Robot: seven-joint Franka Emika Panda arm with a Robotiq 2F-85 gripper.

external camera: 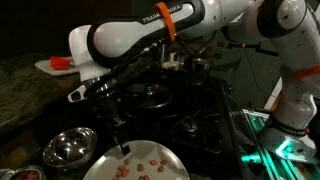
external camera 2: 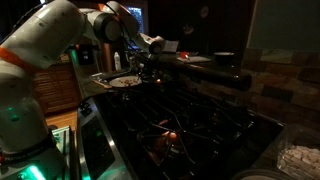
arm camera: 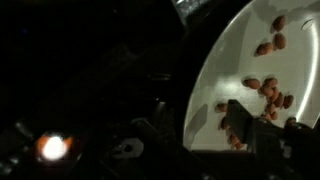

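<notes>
A pale round plate (external camera: 178, 167) at the bottom of exterior view 1 carries several small reddish-brown nuts (external camera: 143, 166). The wrist view shows the plate (arm camera: 232, 62) on the right, with the nuts (arm camera: 267, 90) loosely clustered on it. My gripper (external camera: 123, 148) points down over the plate's back-left edge. Up close, the gripper has its dark fingers parted, one over the dark area left of the rim and the other near the lower nuts. I make out nothing held. Darkness hides the fingertips' exact height above the plate.
Left of the plate stands a metal bowl (external camera: 70, 148). A lidded pan (external camera: 150, 97) is behind, on the black stove. At the back left lies a red item (external camera: 60, 63). In exterior view 2, a clear container (external camera 2: 298, 155) sits at the right edge.
</notes>
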